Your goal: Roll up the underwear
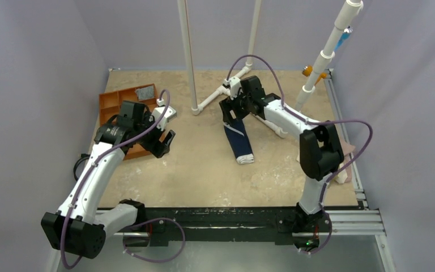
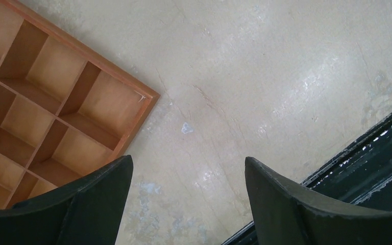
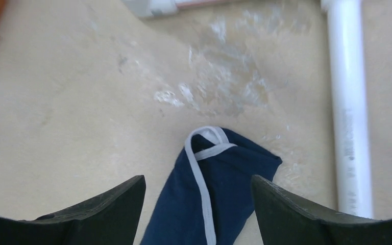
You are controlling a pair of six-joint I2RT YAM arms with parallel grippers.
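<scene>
The navy underwear [image 1: 238, 143] lies as a long folded strip at the table's middle, running toward the front edge, with a white end nearest the front. In the right wrist view its far end [image 3: 235, 171] shows white trim bent over at the tip. Over that far end is my right gripper [image 1: 230, 113], open; in its wrist view, cloth lies below and between the fingers, not visibly pinched. My left gripper [image 1: 165, 146] hangs beside the organizer, fingers apart, with only bare table between its fingers.
A brown compartment organizer [image 1: 110, 100] stands at the left, a grey folded cloth [image 1: 145, 93] in one compartment. White pipes [image 1: 209, 102] cross the back of the table behind the underwear. Pink fabric [image 1: 346, 148] lies at the right. The front middle is clear.
</scene>
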